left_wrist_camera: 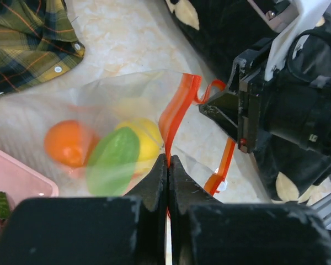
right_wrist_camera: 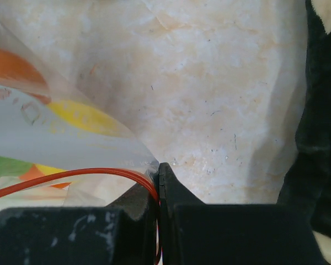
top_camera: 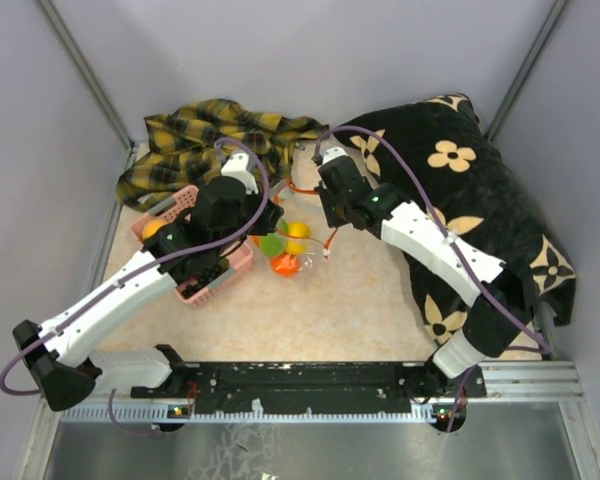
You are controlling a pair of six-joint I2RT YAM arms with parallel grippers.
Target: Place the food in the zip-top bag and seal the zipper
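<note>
A clear zip bag with a red zipper (left_wrist_camera: pixel 176 110) lies in the table's middle, holding orange food (left_wrist_camera: pixel 66 143), a yellow piece (left_wrist_camera: pixel 143 138) and a green piece (left_wrist_camera: pixel 113 160). My left gripper is shut on the bag's red-zippered edge, at the bag's left in the top view. My right gripper is shut on the other part of the bag's opening, where the red zipper strip runs into its fingertips. In the top view both grippers are mostly hidden by their wrists.
A pink basket (top_camera: pixel 205 290) with food sits at left, partly under the left arm. A plaid cloth (top_camera: pixel 210 130) lies behind, a black flowered cushion (top_camera: pixel 450 155) at right. Bare table (top_camera: pixel 280 330) is clear in front.
</note>
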